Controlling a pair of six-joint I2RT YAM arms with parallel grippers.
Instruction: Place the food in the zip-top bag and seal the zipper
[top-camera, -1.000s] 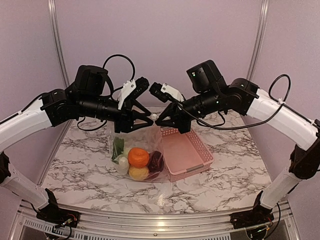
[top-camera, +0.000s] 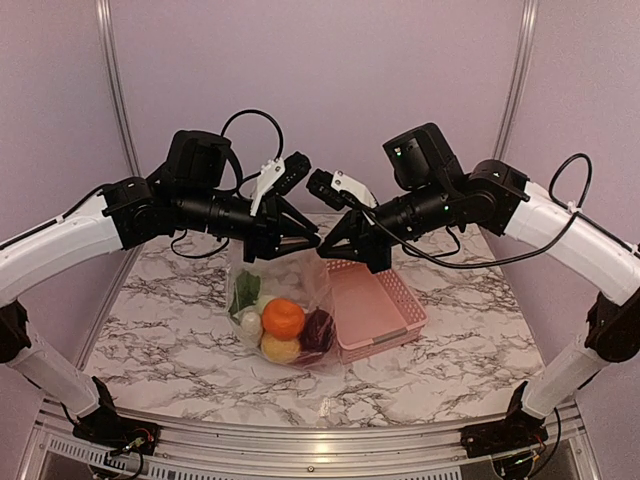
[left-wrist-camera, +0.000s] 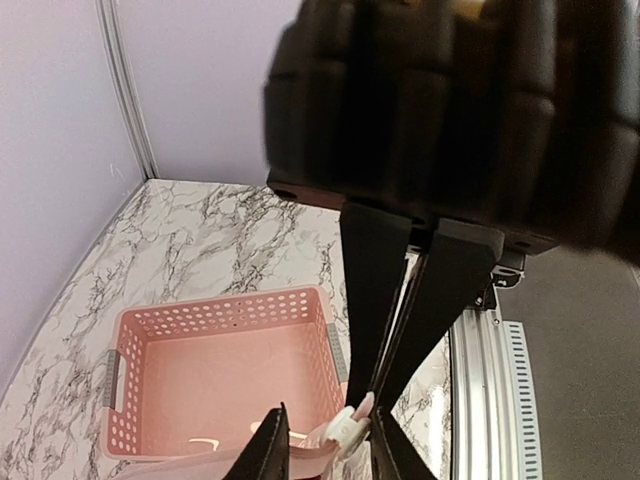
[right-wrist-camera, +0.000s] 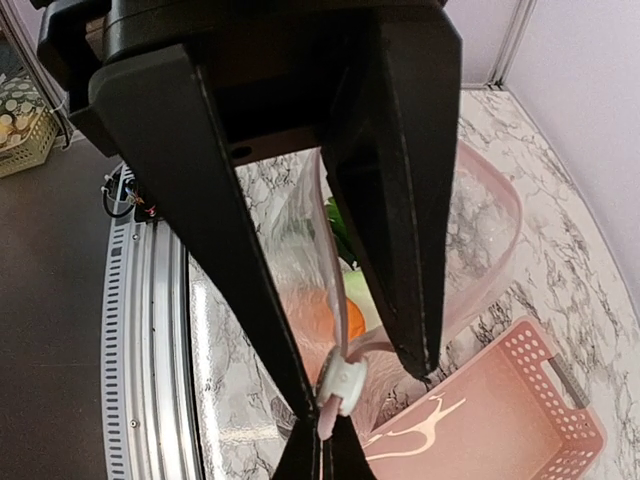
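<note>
The clear zip bag (top-camera: 280, 285) stands upright holding an orange (top-camera: 283, 318), a yellow round item (top-camera: 279, 349), a dark red item (top-camera: 318, 330), a white item and leafy greens (top-camera: 245, 290). Its white zipper slider (left-wrist-camera: 345, 428) with pink tab (right-wrist-camera: 330, 415) is at the top corner, where both grippers meet. My left gripper (top-camera: 312, 235) has its fingertips around the slider; how tightly is unclear. My right gripper (top-camera: 328, 248) is at the bag's top edge, its fingertips close together beside the slider. The bag's rim loops open behind it in the right wrist view.
An empty pink basket (top-camera: 370, 305) sits right of the bag, beneath my right gripper. The marble table (top-camera: 460, 330) is otherwise clear at both sides and in front.
Both arms have shifted slightly to the right together, and the top of the bag has moved along with them.
</note>
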